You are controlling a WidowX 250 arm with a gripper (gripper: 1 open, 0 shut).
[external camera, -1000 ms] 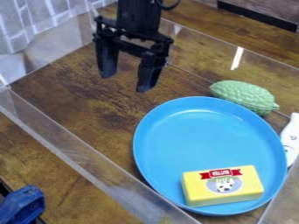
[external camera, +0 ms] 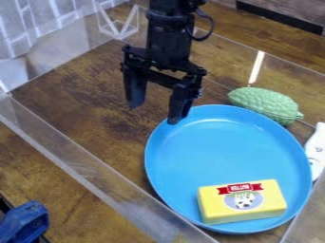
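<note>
My black gripper hangs over the wooden surface at the upper middle, just above and behind the blue plate, its two fingers spread open with nothing seen between them. A yellow box with a red label lies in the front part of the plate. A green bumpy vegetable lies behind the plate at the right.
A white object lies at the right edge. Clear plastic walls border the wooden area at top left and bottom. A blue object sits at the lower left outside. The left of the wooden surface is clear.
My gripper appears slightly lower than about a second ago. The plate, box and vegetable have not moved.
</note>
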